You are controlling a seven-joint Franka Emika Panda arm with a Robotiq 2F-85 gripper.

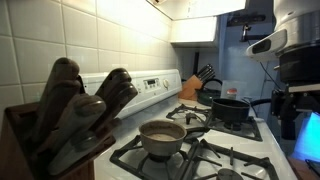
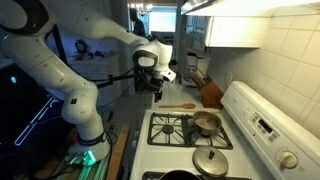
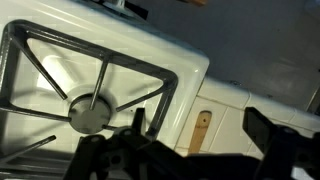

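Note:
My gripper is open, its dark fingers wide apart with nothing gripped between them. In the wrist view, the rounded end of a wooden utensil with a small hole shows in the gap, lying on white tile below. From exterior view 2, the gripper hangs over the counter end beyond the stove, left of a wooden spoon lying on that counter. In exterior view 1 the gripper is at the right edge, partly cut off.
A metal pot stands on a back burner, while an empty front burner is nearest the arm. Further along are a lidded pan and a black pan. A knife block stands beside the stove.

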